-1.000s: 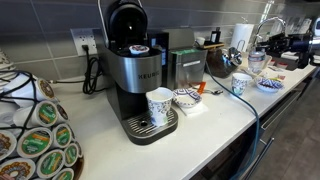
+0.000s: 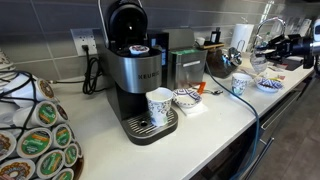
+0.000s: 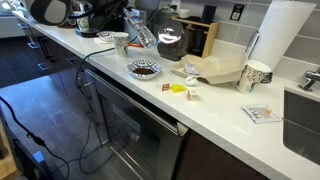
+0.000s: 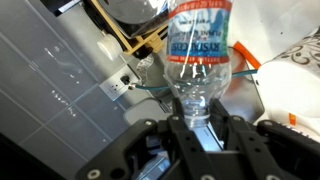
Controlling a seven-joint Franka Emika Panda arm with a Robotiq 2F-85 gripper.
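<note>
A clear plastic bottle (image 4: pixel 198 50) with a red, white and blue label fills the upper middle of the wrist view. My gripper is shut on its narrow neck end, with the body reaching out beyond the fingers. In exterior view 2 the bottle (image 3: pixel 141 30) is tilted over the counter, behind a patterned bowl (image 3: pixel 146 70) with dark contents. Far along the counter in exterior view 1, the bottle (image 2: pixel 258 62) appears small near the same patterned bowl (image 2: pixel 269 85). Whether its base touches anything cannot be told.
A patterned cup (image 3: pixel 121 43) stands beside the bottle, and a round dark kettle (image 3: pixel 172 38) behind it. Small packets (image 3: pixel 178 88) lie on the counter. A coffee maker (image 2: pixel 140 75) holding a cup (image 2: pixel 160 105) occupies the near end. The sink (image 3: pixel 302 125) is at the far right.
Over the last second the bottle and arm have shifted slightly at the far end of the counter. The cups, bowls and coffee maker have stayed put.
</note>
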